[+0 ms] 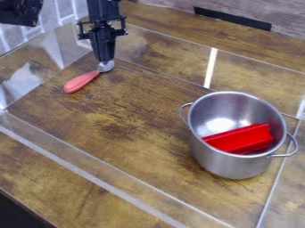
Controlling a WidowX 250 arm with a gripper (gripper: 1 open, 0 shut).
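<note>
At the upper left of the camera view, my black gripper (pixel 103 55) points down at the metal head of a red-handled utensil (pixel 85 79) lying on the wooden table. The gripper looks shut, its tip at or just above that head; whether it touches cannot be made out. A steel pot (pixel 233 158) with two side handles stands at the right, with a red block (pixel 238 137) inside it.
The middle and lower left of the wooden table (pixel 119 151) are clear. Pale tape strips mark the surface, and dark equipment with cables fills the upper left corner.
</note>
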